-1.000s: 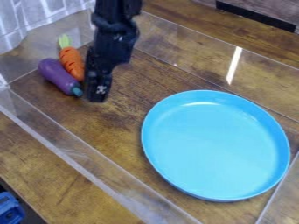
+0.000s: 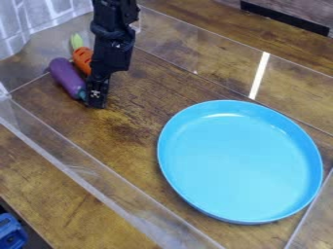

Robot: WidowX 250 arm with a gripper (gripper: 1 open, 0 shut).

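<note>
My black gripper [image 2: 96, 89] reaches down from the top left to the wooden table, beside a purple eggplant [image 2: 65, 76] with a green end. An orange carrot [image 2: 81, 58] with a light green top lies behind them, partly hidden by the gripper. The fingers are dark and small; whether they are open, shut or touching the eggplant I cannot tell.
A large blue plate [image 2: 239, 160] fills the right front of the table [image 2: 156, 214]. Clear plastic walls run along the left, with a small blue object [image 2: 8, 231] at the lower left corner. The middle is clear.
The gripper has moved left and back, toward the eggplant and carrot, now covering more of the carrot. The plate has not moved.
</note>
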